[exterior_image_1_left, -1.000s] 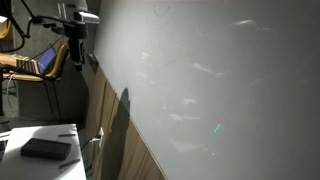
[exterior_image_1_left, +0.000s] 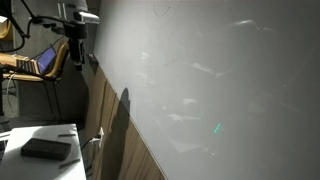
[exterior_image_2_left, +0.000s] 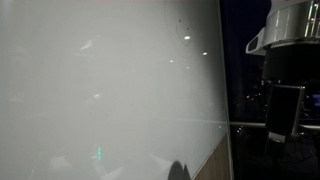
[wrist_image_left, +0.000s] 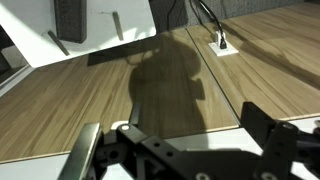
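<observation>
In the wrist view my gripper stands open, its fingers wide apart with only wood panelling behind the gap. Exterior view 1 shows the gripper (exterior_image_1_left: 79, 62) at the upper left, in the air above a small white table (exterior_image_1_left: 20, 165). On that table lies a dark oblong block (exterior_image_1_left: 46, 149), perhaps an eraser. Slim dark sticks, probably markers (wrist_image_left: 118, 25), lie around the block (wrist_image_left: 70, 20). A large whiteboard (exterior_image_1_left: 230, 70) fills the right of exterior view 1, bearing faint smudges and a small green mark (exterior_image_1_left: 218, 128). No contact with any object shows.
Wood panelling (wrist_image_left: 170, 90) runs below the whiteboard. A wall outlet (wrist_image_left: 222, 42) with a plugged-in cable sits close to the table. Behind the arm are a chair (exterior_image_1_left: 36, 92) and a laptop (exterior_image_1_left: 45, 60). The air around the gripper looks clear.
</observation>
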